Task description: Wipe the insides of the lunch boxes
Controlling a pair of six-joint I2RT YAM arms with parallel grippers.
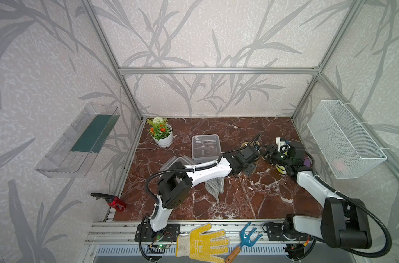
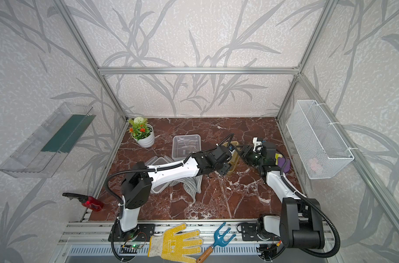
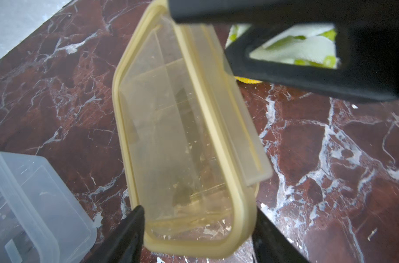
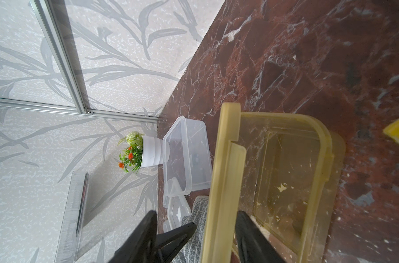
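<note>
A yellowish translucent lunch box (image 2: 232,163) stands right of centre; its lid, tilted up above it, fills much of the left wrist view. My left gripper is over it, part open, fingers either side of the near end rim; contact cannot be told. My right gripper is part open at the box's side, the upright rim between its blurred fingers in view, contact unclear. A clear box (image 1: 206,138) stands behind left, and more clear containers lie under the left arm. A grey cloth (image 1: 213,189) lies in front of them.
A potted plant (image 1: 163,138) stands back left, a red bottle (image 1: 117,203) front left. Yellow and purple items (image 2: 283,164) lie under the right arm. A yellow glove (image 1: 201,241) and blue fork (image 1: 247,239) lie on the front rail. Back table is fairly clear.
</note>
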